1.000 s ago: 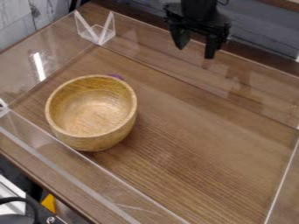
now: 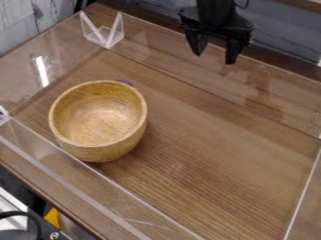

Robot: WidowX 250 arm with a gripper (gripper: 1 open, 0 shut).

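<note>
My gripper (image 2: 213,42) is at the top centre-right of the camera view, a dark shape over the back of the wooden table (image 2: 226,141); it is open. A large tan bowl (image 2: 98,136) sits at the left of the table. A small purple item (image 2: 124,82) lies behind the bowl, too small to identify.
A clear plastic V-shaped piece (image 2: 100,30) stands at the back left. Clear plastic walls edge the table. The middle and right of the tabletop are clear.
My gripper has shifted slightly and changed its angle at the back of the table. The bowl and other things are unchanged.
</note>
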